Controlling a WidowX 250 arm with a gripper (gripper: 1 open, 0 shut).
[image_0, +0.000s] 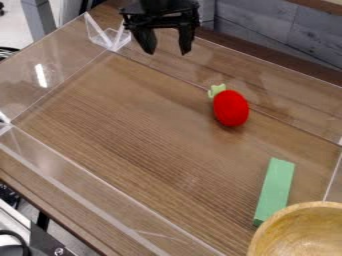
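My black gripper (166, 40) hangs at the top of the camera view, above the back of the wooden table; its fingers are open. A red rounded object with a pale green top (230, 108) lies right of centre, below and right of the gripper. A green bar (274, 191) lies at the right front, and part of a light wooden bowl (303, 240) shows in the bottom right corner.
A clear plastic piece (110, 33) stands at the back left, beside the gripper. The middle and left of the table (134, 150) are otherwise bare. A grey plank wall (274, 35) runs along the back.
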